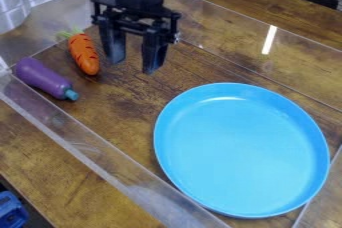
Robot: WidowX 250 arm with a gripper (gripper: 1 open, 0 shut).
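Note:
My black gripper (134,48) hangs open over the upper middle of the wooden surface, its two fingers spread wide with nothing visible between them. Left of it lies an orange toy carrot (83,54), and further left a purple toy vegetable (43,78), probably an eggplant, with a teal end. A large blue plate (241,150) fills the lower right.
A clear plastic wall runs along the left and lower-left edge of the wooden surface (187,57). A small blue object (8,212) sits outside it at bottom left. The upper right of the surface is clear.

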